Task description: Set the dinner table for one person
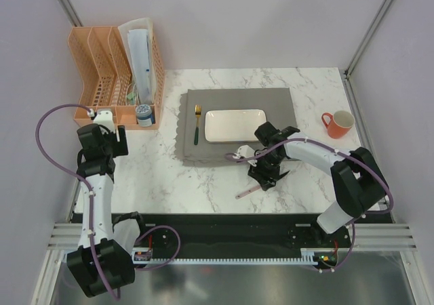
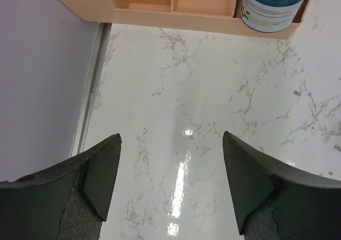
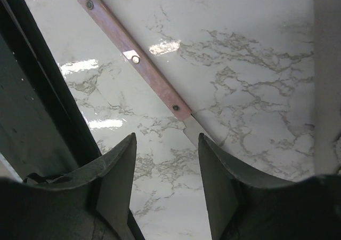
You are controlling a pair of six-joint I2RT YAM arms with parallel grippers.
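Observation:
A knife with a pinkish handle (image 3: 144,61) lies on the marble table in front of the grey placemat (image 1: 196,158). Over it hovers my right gripper, its fingers apart and nothing held; part of the blade shows beyond the gap. On the mat, a white rectangular plate (image 1: 235,126) has a fork (image 1: 197,124) with a dark green handle to its left. An orange mug (image 1: 338,124) stands at the right, off the mat. My left gripper hangs open and empty above bare marble, in front of the rack.
A peach-coloured rack (image 1: 102,68) at the back left holds a folded pale-blue item (image 1: 140,61) and a blue-and-white tub (image 1: 144,115). Bare marble lies between the left arm and the mat. A dark bar (image 1: 224,222) runs along the front edge.

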